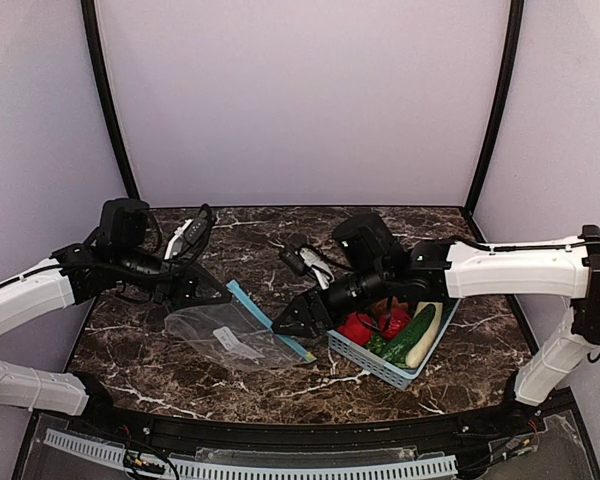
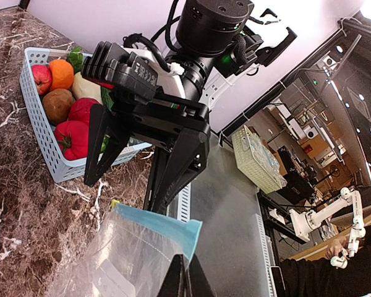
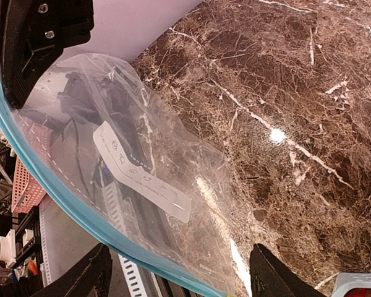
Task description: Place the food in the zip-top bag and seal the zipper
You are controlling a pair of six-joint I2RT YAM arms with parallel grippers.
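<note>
A clear zip top bag point(image 1: 215, 330) with a blue zipper strip point(image 1: 252, 308) hangs slanting above the table. My left gripper point(image 1: 227, 293) is shut on the strip's upper end; in the left wrist view, its fingertips point(image 2: 184, 278) meet at the bag's edge. Over the strip's lower part stands my right gripper point(image 1: 298, 325), open. Between its spread fingers the blue strip point(image 3: 154, 265) runs in the right wrist view, apparently not clamped. The bag holds no food. Food such as a red tomato point(image 2: 71, 139) and an orange point(image 2: 61, 75) lies in the basket.
A light blue basket point(image 1: 375, 367) of fruit and vegetables, with a cucumber point(image 1: 410, 335) among them, stands right of the bag, partly under my right arm. Marble table point(image 1: 250, 235) lies bare behind the arms and at the front left.
</note>
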